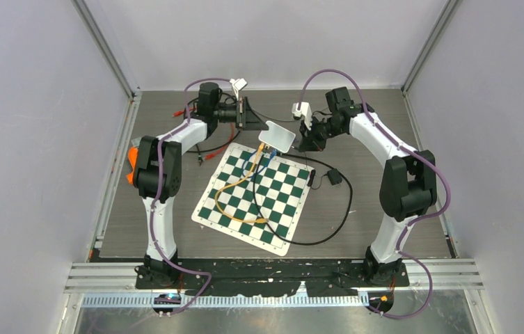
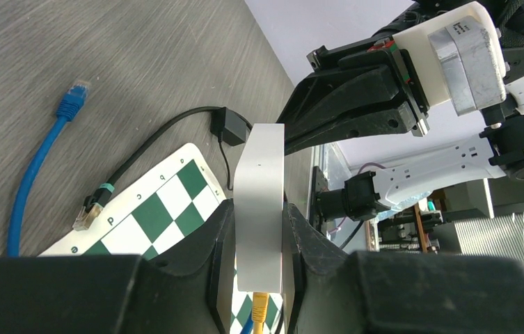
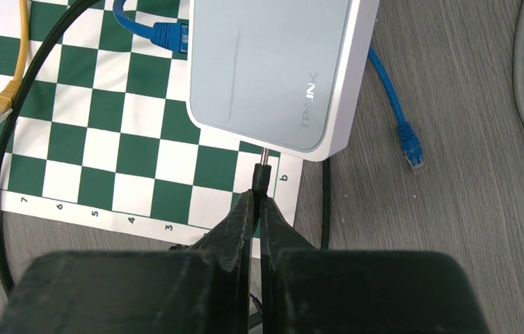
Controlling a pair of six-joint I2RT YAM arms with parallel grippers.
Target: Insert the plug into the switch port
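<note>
The white TP-Link switch (image 1: 277, 137) is held in the air above the checkered board by my left gripper, whose fingers press on both sides of it. In the right wrist view its grey face (image 3: 266, 76) fills the upper middle. My right gripper is shut on a thin black plug (image 3: 262, 177) with a bare metal tip. That tip points at the switch's near edge and meets it in this view; whether it sits in a port or passes behind the edge I cannot tell. In the left wrist view, the switch hides the plug.
Blue cables, one with a loose connector (image 3: 412, 147), and a yellow cable (image 1: 241, 220) hang around the switch. A black cable loops over the checkered board (image 1: 210, 221). A black adapter box (image 1: 334, 177) lies on the table, and an orange item (image 1: 133, 164) at far left.
</note>
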